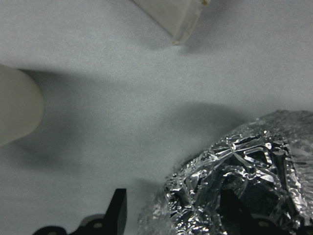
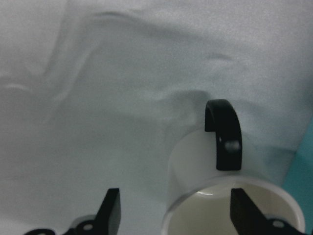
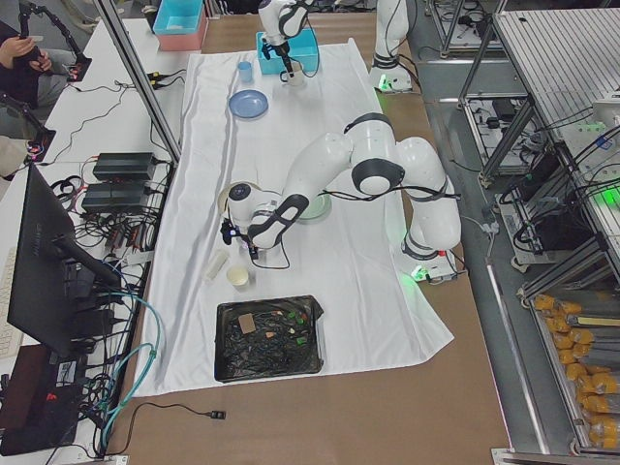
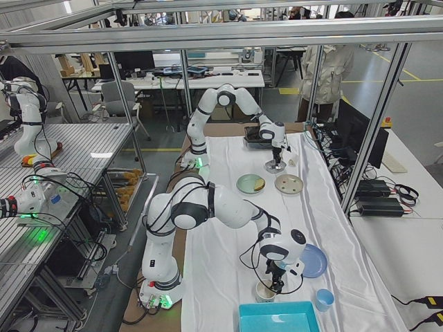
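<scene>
My left gripper stands open just above a crumpled foil-covered item [image 1: 249, 166], seen in the left wrist view; a cream cup [image 3: 238, 275] and a pale stick-like piece [image 3: 216, 263] lie beside it. My right gripper is open over a white mug [image 2: 186, 161] with a black handle [image 2: 228, 147], one finger over the mug's opening. The mug stands beside a turquoise bin [image 4: 277, 318].
A blue plate [image 4: 315, 257], a blue cup [image 4: 324, 300], a green plate [image 4: 250, 182] and a tan plate [image 4: 288, 182] are on the white cloth. A black tray [image 3: 268, 363] sits near the left arm.
</scene>
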